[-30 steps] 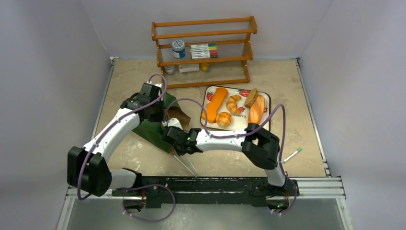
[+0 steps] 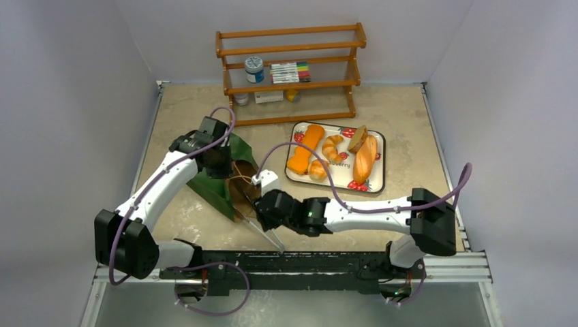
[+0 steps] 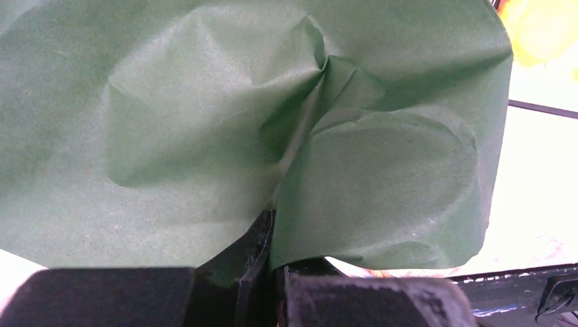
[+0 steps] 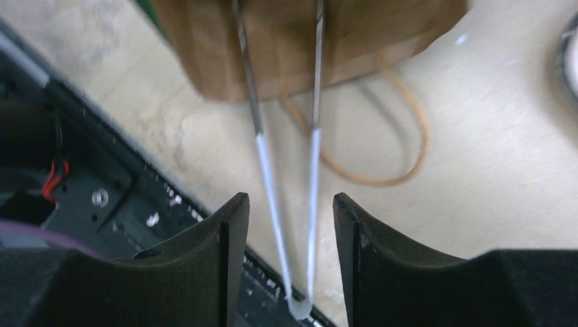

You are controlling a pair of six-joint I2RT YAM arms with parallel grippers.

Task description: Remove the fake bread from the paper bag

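The paper bag, green outside and brown inside, lies on its side at the left of the table, its mouth toward the middle. My left gripper is shut on a fold of its green paper. Outside the mouth stands my right gripper, open, its fingers apart and holding nothing. A long thin tong-shaped piece runs from the bag past these fingers. Fake bread rests on the tray: an orange piece, a croissant, a bun and a loaf. The bag's depth is hidden.
The strawberry-print tray sits right of the bag, with a cut bread piece on it. At the back stands a wooden rack with a jar and markers. A tan bag handle loops over the table.
My right gripper has moved right and slightly down from the bag, and its elbow has swung right over the green-capped marker, now hidden. The left arm stays almost still.
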